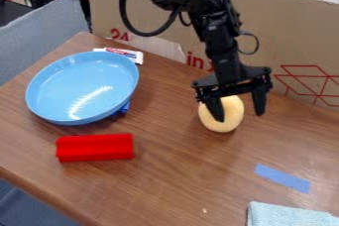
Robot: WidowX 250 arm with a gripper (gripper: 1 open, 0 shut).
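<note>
My black gripper (231, 98) is open at the centre right of the camera view, its fingers just over a round pale-yellow object (221, 120) on the wooden table. A light blue plate (81, 85) lies at the left, and a red block (94, 147) lies below it, nearer the front.
A cardboard box (302, 61) stands along the back. A blue tape strip (281, 178) and a pale cloth (291, 216) lie at the right front. A small white-and-red packet (117, 54) is behind the plate. The table's middle is fairly clear.
</note>
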